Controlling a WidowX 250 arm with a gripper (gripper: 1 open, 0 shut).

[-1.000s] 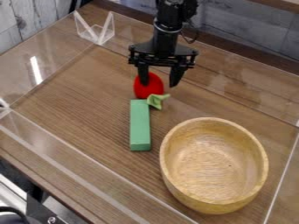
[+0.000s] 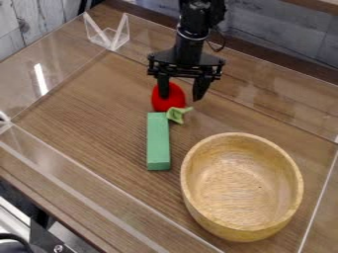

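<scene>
My gripper (image 2: 177,75) is at the top middle, its dark fingers just over a red round object (image 2: 168,99) with a small pale green piece (image 2: 177,114) at its lower right. Whether the fingers are open or shut on anything is hard to tell. A green bar (image 2: 158,142) lies below the red object.
A tan bowl (image 2: 240,188) takes up the lower right of the wooden table. The left side of the table is clear except for a transparent holder at the back, as is the area right of my gripper.
My gripper has shifted very slightly over the red object; the other things lie where they were.
</scene>
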